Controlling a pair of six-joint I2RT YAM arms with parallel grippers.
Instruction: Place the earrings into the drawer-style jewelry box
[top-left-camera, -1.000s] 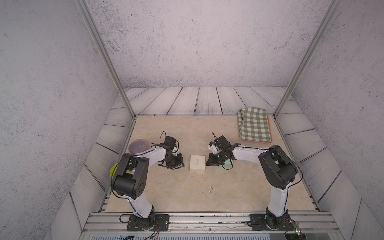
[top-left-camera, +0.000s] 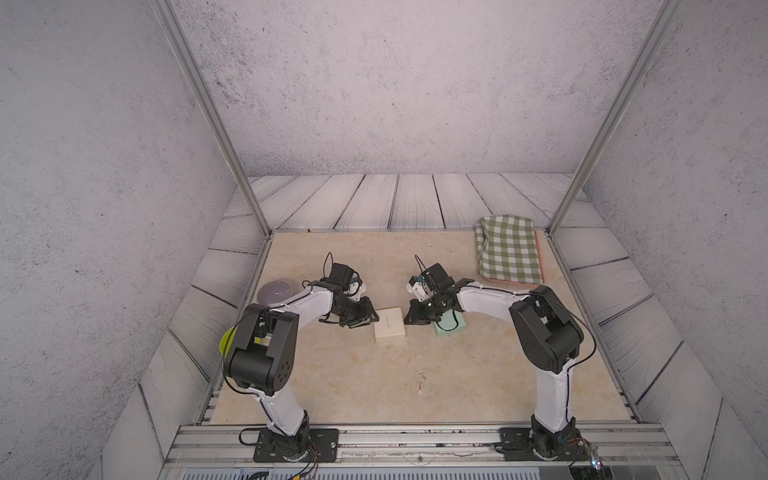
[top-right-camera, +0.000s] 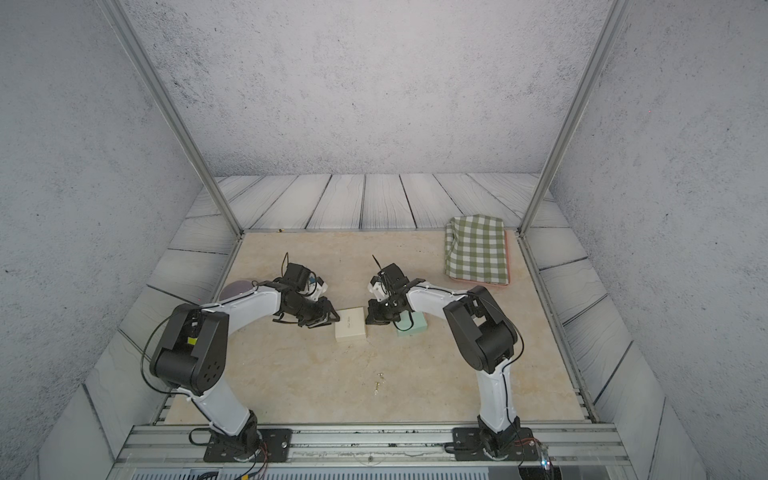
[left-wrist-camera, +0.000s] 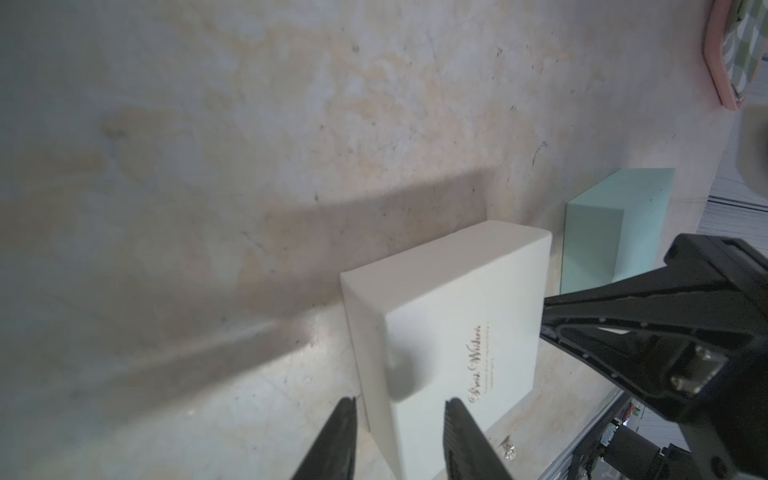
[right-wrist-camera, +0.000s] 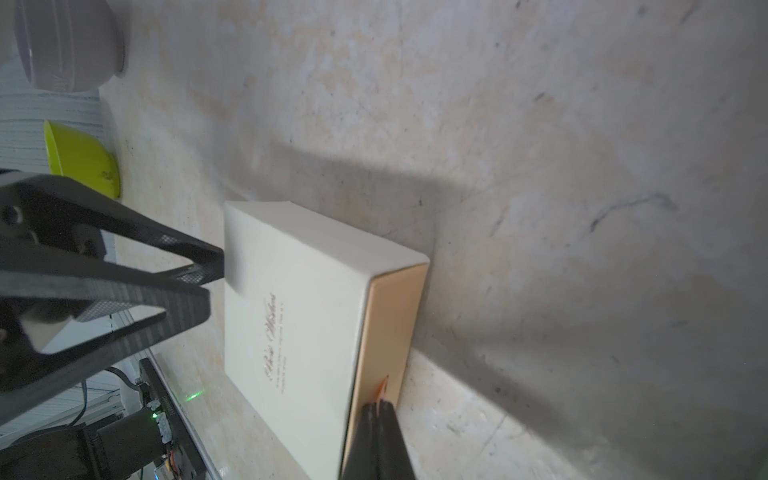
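Observation:
The cream jewelry box (top-left-camera: 389, 324), lid lettered, sits closed on the table between my two grippers. Its tan drawer end (right-wrist-camera: 392, 320) faces my right gripper and carries a small orange pull tab (right-wrist-camera: 383, 388). That gripper is shut with its tips at the tab; whether the tab is pinched between them cannot be told. On the box's opposite side my left gripper stands part open, a near corner of the box showing between its fingers, contact unclear. The earrings (top-left-camera: 421, 387) lie loose on the table in front of the box.
A mint-green box (top-right-camera: 411, 323) stands beside the right gripper. At the left are a purple bowl (top-left-camera: 275, 291) and a yellow-green cup (right-wrist-camera: 81, 160). A checked cloth (top-left-camera: 509, 249) lies at the back right. The table's front middle is open apart from the earrings.
The cream box has shifted slightly left and back and turned a little. My right gripper has moved left with it, while my left gripper has come rightward and back, closer to the box.

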